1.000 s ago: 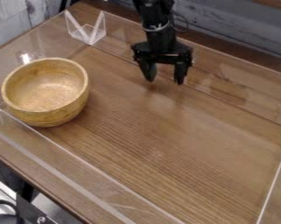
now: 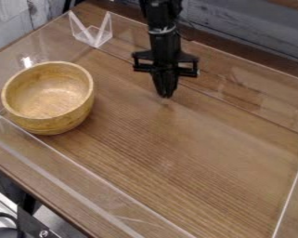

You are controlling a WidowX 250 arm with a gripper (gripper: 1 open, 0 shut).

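Note:
The black robot arm [image 2: 165, 42] reaches in from the top centre, its gripper [image 2: 166, 85] low over the middle back of the wooden table [image 2: 176, 177]. The fingertips are shut, with nothing visible between them. A tan oval bowl [image 2: 48, 121] sits at the left.
A small clear wire or plastic rack [image 2: 92, 28] stands at the back left. The front and right of the table are bare. A raised edge runs along the back right.
The arm and gripper have come slightly forward, toward the front of the table, since about a second ago. The bowl and rack have not moved.

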